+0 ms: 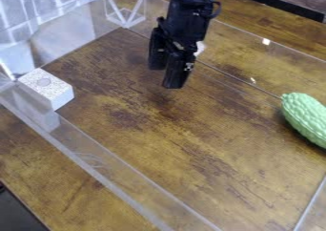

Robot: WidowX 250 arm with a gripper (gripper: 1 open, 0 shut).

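A black robot arm reaches down from the top centre of the camera view, its gripper [171,67] open above the wooden tray floor [166,158]. Nothing shows clearly between the dark fingers. A small pale object [199,48] is partly hidden behind the arm.
A white speckled block [46,89] lies at the left by the clear wall. A green ridged vegetable, like a bitter melon [306,118], lies at the right. The middle and front of the floor are clear. Clear plastic edges border the area.
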